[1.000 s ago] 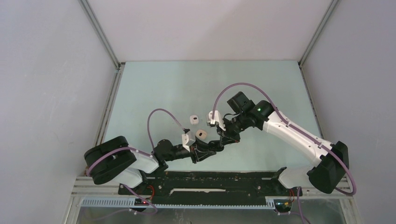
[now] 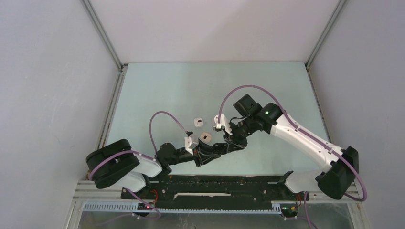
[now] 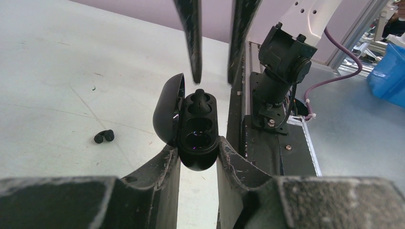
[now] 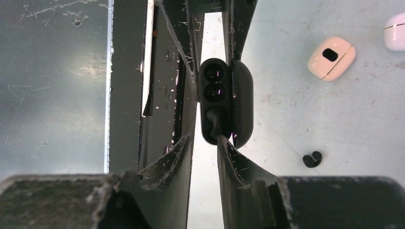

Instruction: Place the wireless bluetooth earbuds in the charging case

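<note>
My left gripper is shut on the black charging case (image 3: 198,155), its lid open to one side. One black earbud (image 3: 200,101) sits down in the slot at the far end of the case, and the slot (image 3: 197,139) nearer my left fingers is empty. My right gripper stands open just off the case, nothing between its fingers; the seated earbud (image 4: 216,121) shows beyond their tips. A second black earbud (image 4: 312,159) lies on the table, apart from both grippers.
A peach case (image 4: 332,58) and a white case (image 4: 395,32) rest on the table, behind the held case in the top view. The table's front rail (image 2: 217,193) runs close by. The far part of the table (image 2: 215,81) is bare.
The right gripper has backed away slightly. The earbud sits lower in the case than a second ago. The left arm has stayed still.
</note>
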